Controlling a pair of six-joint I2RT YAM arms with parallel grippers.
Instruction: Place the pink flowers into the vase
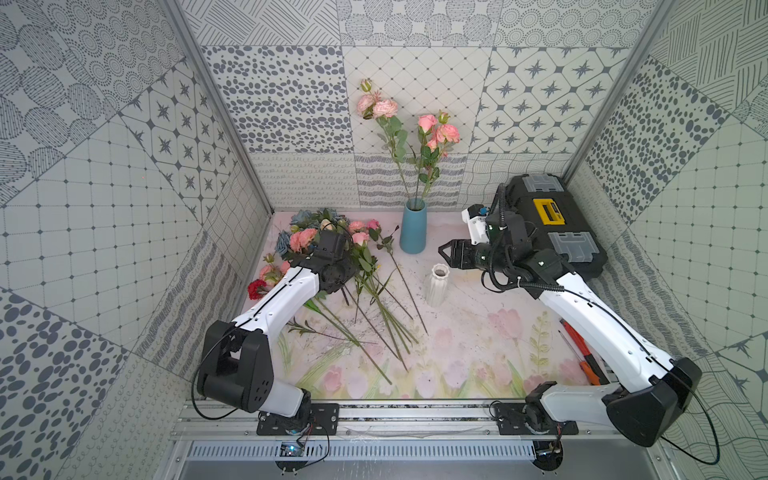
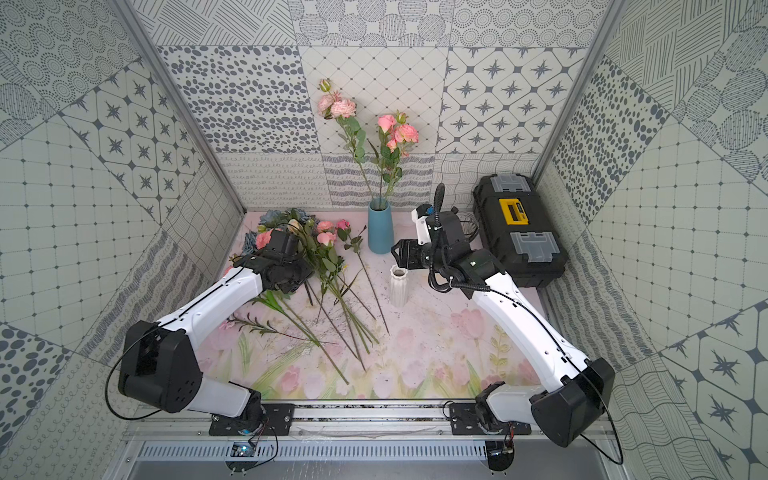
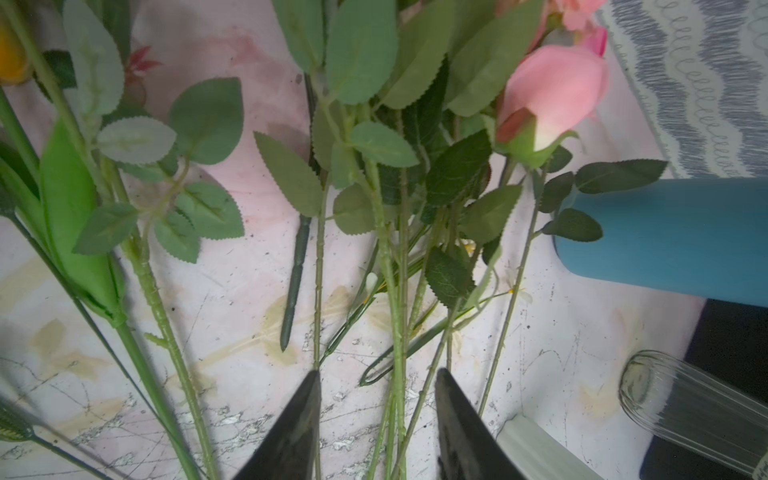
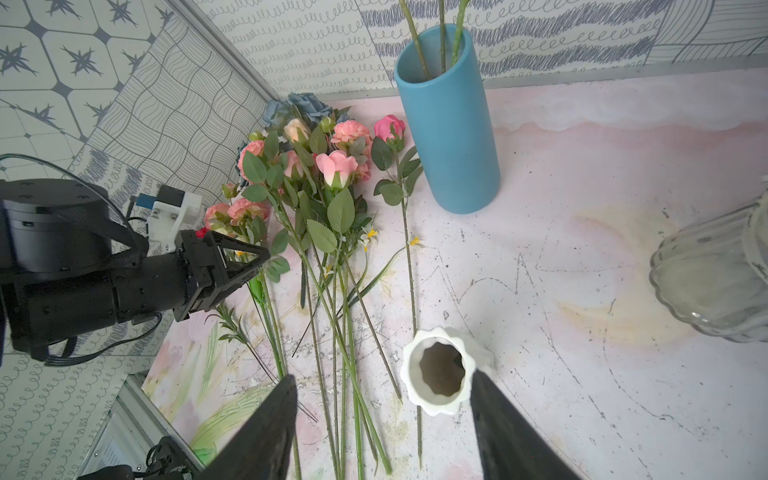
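Note:
In the top left view my left gripper [image 1: 336,268] hangs over the pile of flowers at left. Its parted fingers, with stems beneath, show in the left wrist view; it is open, and no grip shows. A pink rose [image 3: 552,92] lies among leaves. The blue vase [image 1: 413,232] stands at the back, holding tall pink flowers [image 1: 384,108]. A white fluted vase [image 1: 438,284] stands upright in front of it. My right gripper [image 1: 452,253] is open above and right of the white vase, with nothing seen between its fingers.
A black toolbox [image 2: 520,228] fills the back right. A clear glass container [image 4: 704,268] stands or lies near it; its pose is unclear. A red-and-black tool [image 1: 582,348] lies at front right. The middle front of the table has clear room beside the stems.

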